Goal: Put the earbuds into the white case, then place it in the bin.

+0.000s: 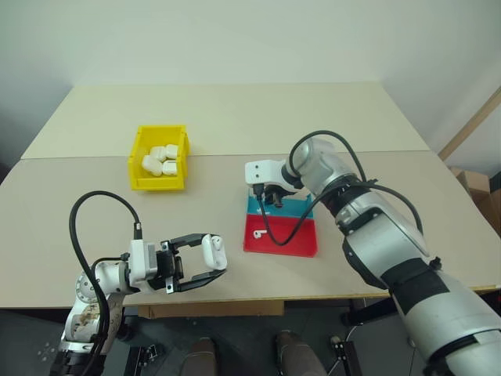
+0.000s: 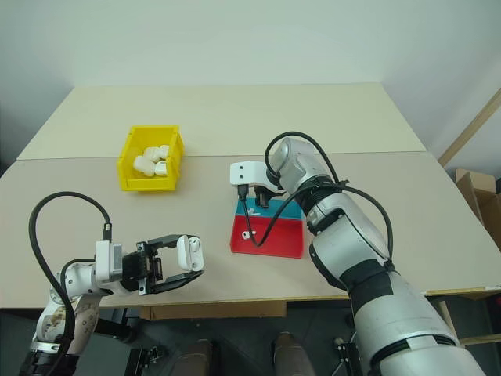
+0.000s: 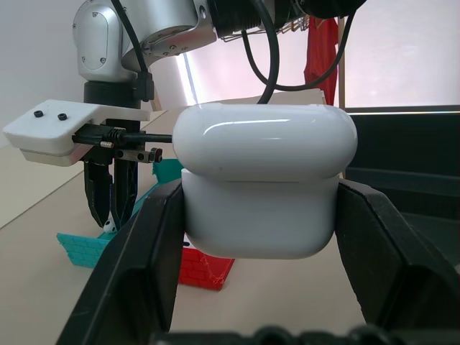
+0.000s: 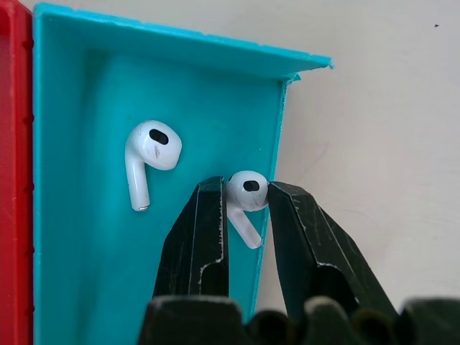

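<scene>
Between the fingertips of my right gripper is a white earbud [image 4: 246, 195], its stem pointing down and right; the fingers are shut on it, by the wall of the teal tray [image 4: 79, 215]. A second earbud [image 4: 154, 149] lies loose in that tray, left of the fingers. My left gripper is shut on the white case [image 3: 262, 158], gripping its sides with the lid open. In the head left view this case [image 1: 214, 252] hangs over the table's front area, left of the trays. The yellow bin [image 1: 135, 176] stands at the back left.
Adjoining the teal tray is a red tray [image 1: 290, 241] with a white earbud [image 1: 259, 233] in it. Several white cases [image 1: 154, 165] lie in the yellow bin. Bare table separates the bin from the trays.
</scene>
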